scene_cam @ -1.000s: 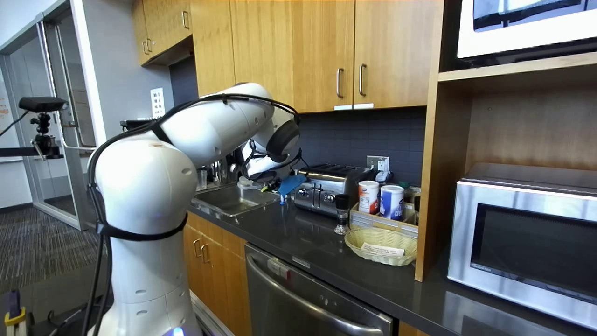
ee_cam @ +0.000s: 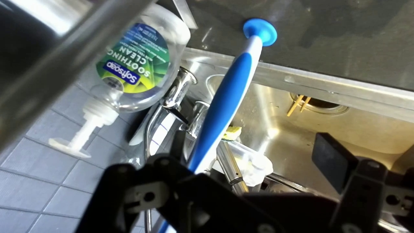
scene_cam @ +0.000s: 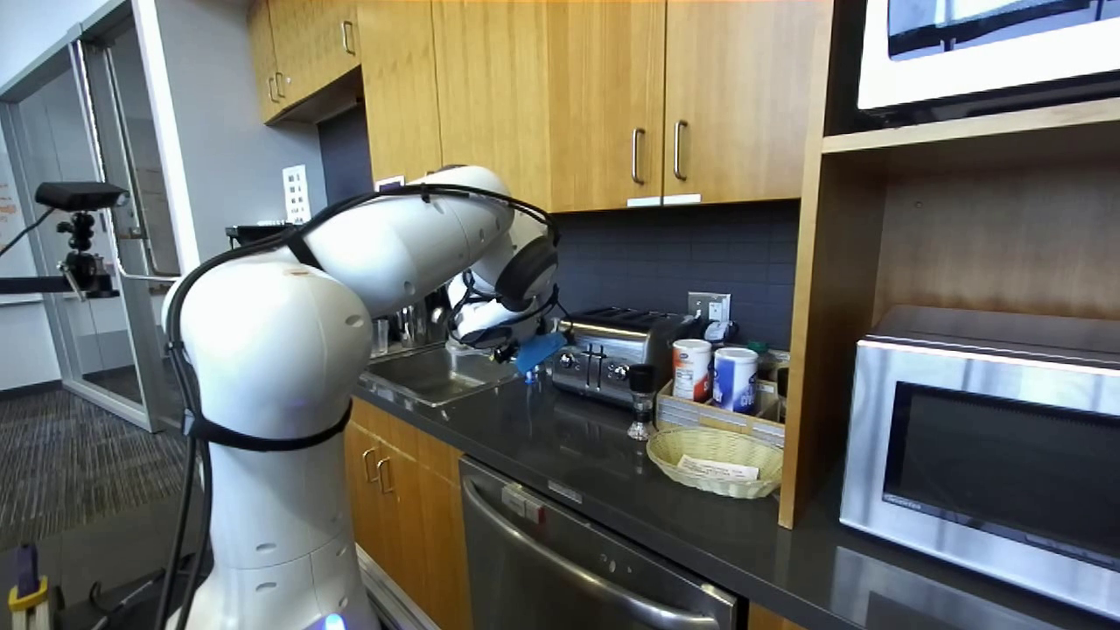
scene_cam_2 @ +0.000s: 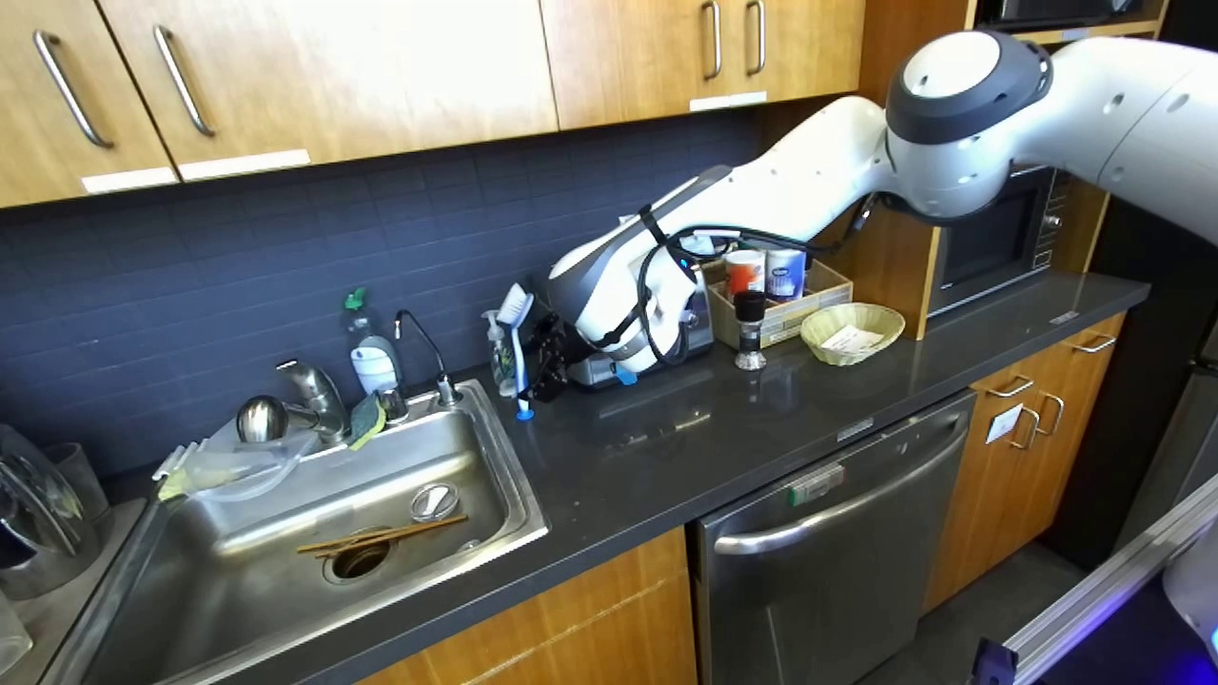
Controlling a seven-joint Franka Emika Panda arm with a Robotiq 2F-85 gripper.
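Note:
A blue-and-white dish brush [ee_cam: 222, 112] stands on its round blue foot on the counter, its bristled head [scene_cam_2: 516, 306] uppermost in exterior view 2. My gripper is open, its dark fingers [ee_cam: 330, 161] spread wide. In the wrist view the brush handle runs close along the inner side of the left finger, far from the right one, and passes behind the gripper's body. Whether handle and finger touch, I cannot tell. Exterior view 2 has the dark gripper [scene_cam_2: 551, 356] just right of the brush; exterior view 1 mostly hides it.
A clear soap bottle [ee_cam: 143, 58] stands close to the brush. The sink [scene_cam_2: 520, 491] with chopsticks [scene_cam_2: 383, 537] lies to its left. A toaster [scene_cam: 606, 357] is near the arm, with a pepper grinder [scene_cam: 640, 402] and basket [scene_cam: 682, 462] further right. The front counter is clear.
In exterior view 1 the wrist and its blue part have shifted slightly left and down. The counter items there look unmoved.

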